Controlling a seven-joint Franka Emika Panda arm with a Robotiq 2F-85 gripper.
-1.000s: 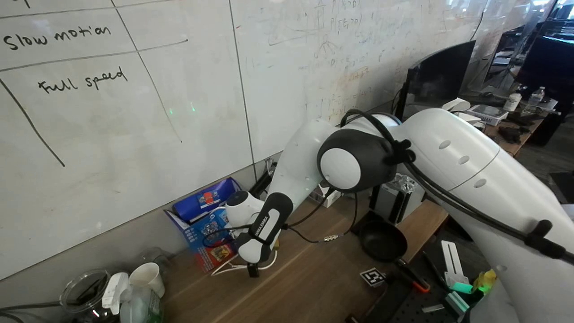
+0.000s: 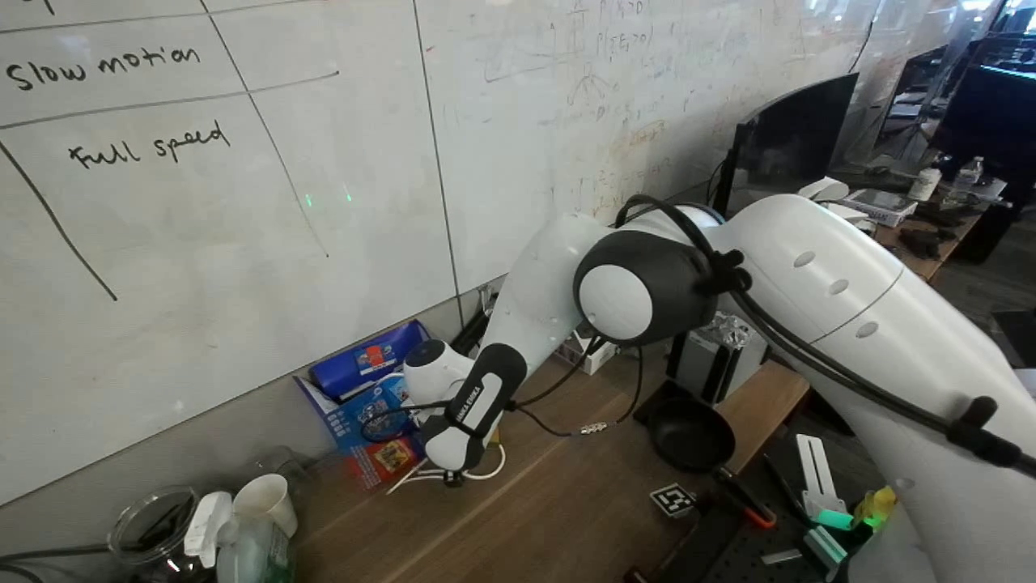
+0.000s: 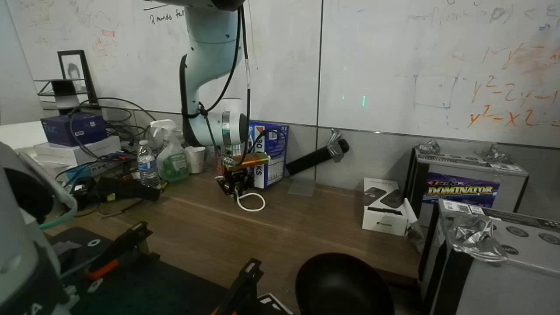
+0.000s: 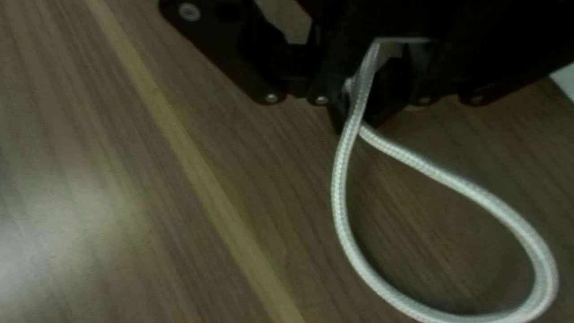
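Note:
A white braided cord makes a large loop over the wooden table in the wrist view. Its two strands cross just below my gripper and run up among its dark fingers. How far apart the fingers stand, and whether they press on the cord, is too dark to make out. In exterior view 2 my gripper points down low over the table, with the cord's loop hanging at its right. Exterior view 1 shows little of the gripper beneath the arm; cord shows on both sides.
Close behind the gripper stands a blue box. A spray bottle and paper cup are to its left in exterior view 2. A black pan and white box lie to the right. The table's middle is clear.
The arm's wrist has shifted slightly left in exterior view 1. Less of the dark gripper shows below it, and the cord's left part looks straighter, no longer a wide curve.

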